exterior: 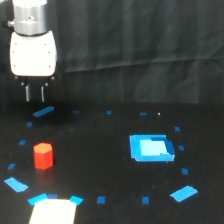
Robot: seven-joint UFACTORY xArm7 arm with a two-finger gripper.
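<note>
A small red block [43, 156] sits on the black table at the left. At the right, a blue-bordered square [137, 147] with a pale patch [153, 147] in its middle lies flat. My gripper [35, 93] hangs at the upper left, above and behind the red block and well apart from it. Its two thin fingers point down with a dark gap between them, and nothing shows in that gap.
A cream square [52, 212] lies at the front left edge, partly cut off by the frame. Blue tape pieces, such as one strip [184, 193] at the front right, mark the table. Between block and blue square the surface is clear.
</note>
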